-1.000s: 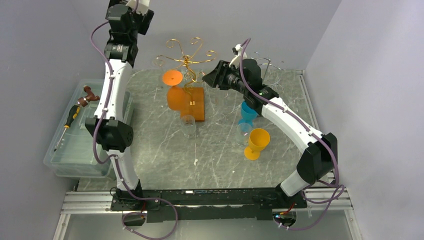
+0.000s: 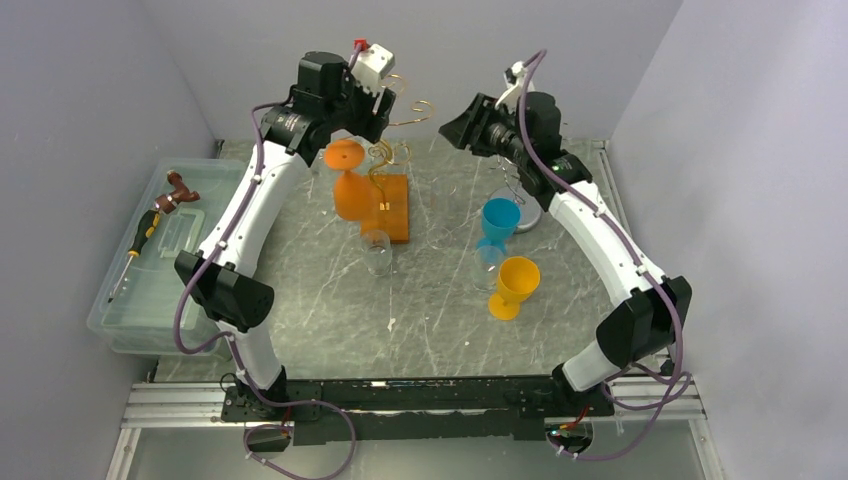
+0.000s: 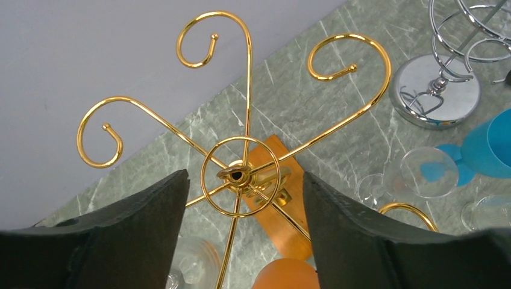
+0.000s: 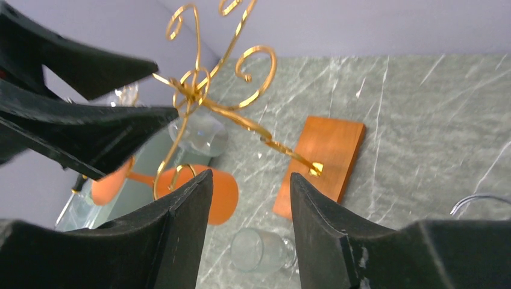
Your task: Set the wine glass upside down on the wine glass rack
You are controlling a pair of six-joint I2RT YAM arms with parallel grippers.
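The gold rack has curled arms spreading from its hub and a wooden base. My left gripper is over the rack's top, part open; in the left wrist view the top ring shows between and beyond its fingers. An orange glass hangs upside down from the rack, its foot uppermost. Clear glasses are at the rack too. My right gripper stands open to the right of the rack, nothing between its fingers.
A silver rack stands at the right. Near it are a blue glass, a clear glass and a yellow glass. A clear bin with a screwdriver occupies the left. The front middle of the table is mostly bare.
My left gripper has come down and right from the back left to the gold rack's top. My right gripper has moved away from that rack, to the right and back. The glasses have stayed put.
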